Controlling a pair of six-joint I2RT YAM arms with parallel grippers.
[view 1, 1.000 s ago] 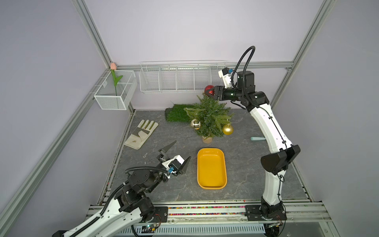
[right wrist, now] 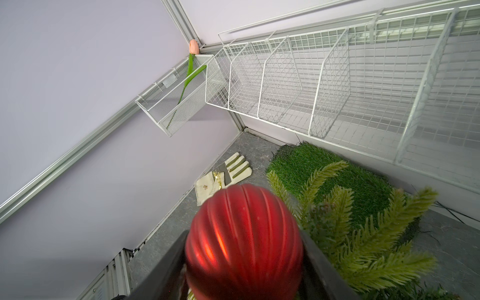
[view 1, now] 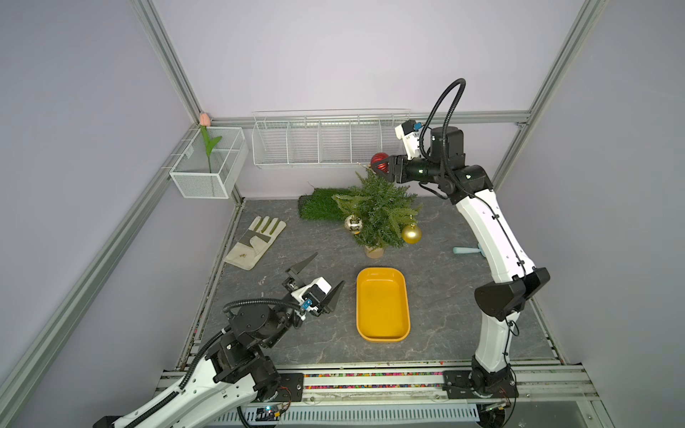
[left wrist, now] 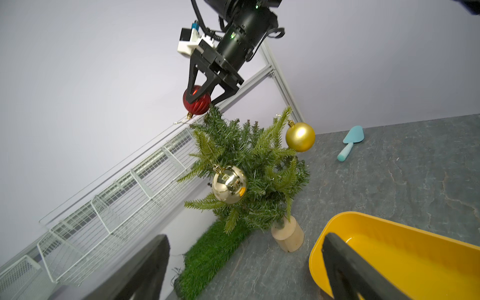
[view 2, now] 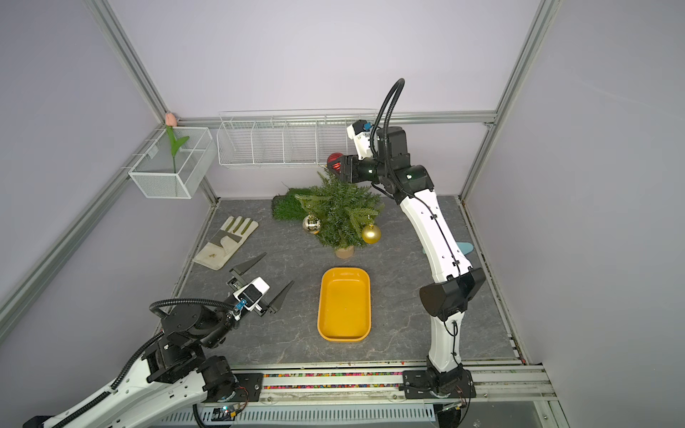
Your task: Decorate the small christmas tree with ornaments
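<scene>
The small green Christmas tree (left wrist: 250, 165) stands on a wooden base at the back middle. A pale gold ball (left wrist: 229, 184) hangs on its left side and a matte gold ball (left wrist: 300, 137) on its right. Just over the tree's top, my right gripper (view 1: 380, 169) is shut on a red ribbed ball (right wrist: 244, 240). In the left wrist view the ball's gold cap points down and to the left, near the upper branches; whether its loop touches a twig cannot be told. My left gripper (view 1: 329, 269) is open and empty, left of the yellow tray (view 1: 362, 306).
The yellow tray is empty in front of the tree. A white wire rack (right wrist: 325, 80) runs along the back wall, close behind the red ball. A glove (view 1: 255, 243) and artificial grass (view 1: 319, 205) lie to the left; a pale blue trowel (left wrist: 354, 135) is to the right.
My right arm has shifted very slightly to the right at the elbow, with the red ball staying nearly in place above the tree. My left arm has barely moved.
</scene>
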